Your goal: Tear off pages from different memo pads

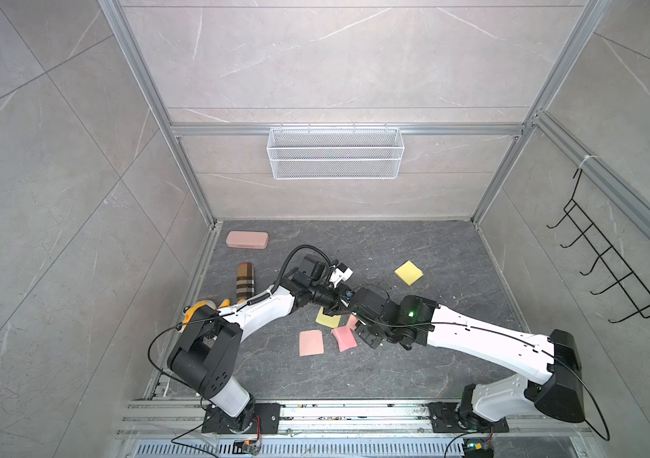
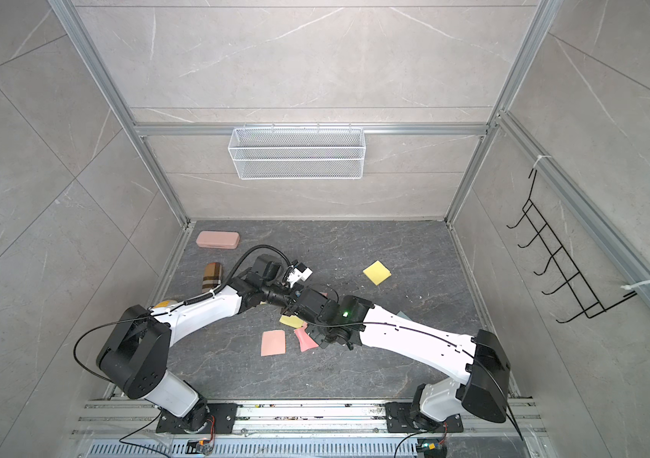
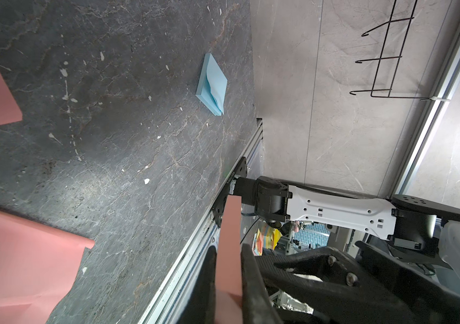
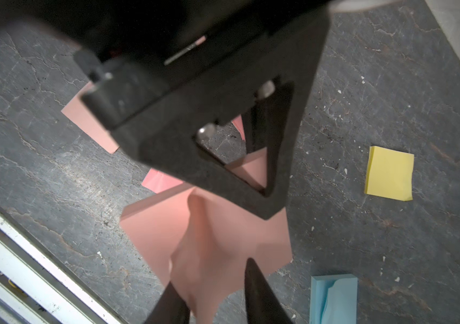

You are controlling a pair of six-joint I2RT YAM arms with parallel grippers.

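Observation:
A pink memo pad [image 4: 273, 237] is held off the table with my left gripper shut on it. In the left wrist view the pad shows edge-on between the fingers. Its top page [image 4: 197, 253] bulges up in a curl toward my right gripper, whose fingers stand apart with the curled paper reaching between them. On the table lie a blue pad [image 4: 335, 299] with a lifted top sheet and a yellow pad [image 1: 409, 272]. Loose sheets show too: a flat pink one [image 1: 311, 342], a bent pink one [image 1: 344, 338] and a yellow one [image 1: 328, 317].
A pink case [image 1: 247, 239] and a brown striped object [image 1: 245, 281] lie at the left. A white wire basket [image 1: 335, 153] hangs on the back wall, a black hook rack [image 1: 615, 255] on the right. The table's back middle is clear.

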